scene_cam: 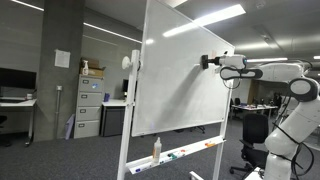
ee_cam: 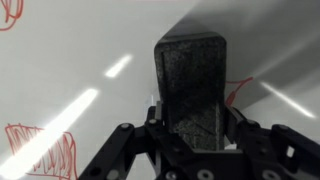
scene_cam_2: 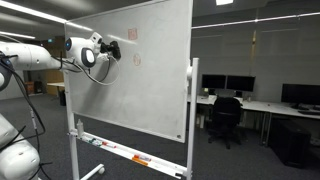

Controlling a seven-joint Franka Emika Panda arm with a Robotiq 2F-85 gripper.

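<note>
A dark, block-shaped eraser (ee_cam: 192, 78) is held in my gripper, whose fingers are shut on its sides. Its far end reaches the whiteboard (ee_cam: 110, 100), though whether the whole face touches cannot be told. Red scribbles mark the board: a hatched box (ee_cam: 42, 150) at lower left and a curved mark (ee_cam: 10, 12) at upper left. A short red stroke (ee_cam: 236, 93) shows right beside the eraser, partly hidden by it. In exterior view 2, my gripper (scene_cam_2: 108, 48) is at the board's upper left, left of two faint red drawings (scene_cam_2: 138, 32).
Below the board runs a tray (scene_cam_2: 120, 150) with markers and a spray bottle (scene_cam: 157, 150). The board's frame post (scene_cam_2: 192, 120) stands at its side. Office chairs (scene_cam_2: 228, 113) and desks are further back.
</note>
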